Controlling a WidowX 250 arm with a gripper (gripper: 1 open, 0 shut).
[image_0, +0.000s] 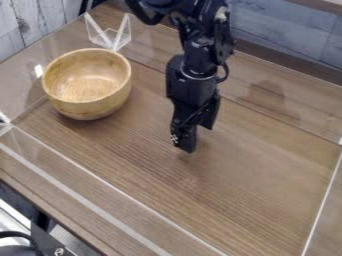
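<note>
My black gripper (193, 128) hangs over the middle of the wooden table (227, 195), its fingers angled down and seen edge-on. Whether anything is between the fingers cannot be made out.
A large tan wooden bowl (86, 83) sits at the left. A clear plastic piece (110, 35) lies at the upper left near the table's back edge. The front and right of the table are clear.
</note>
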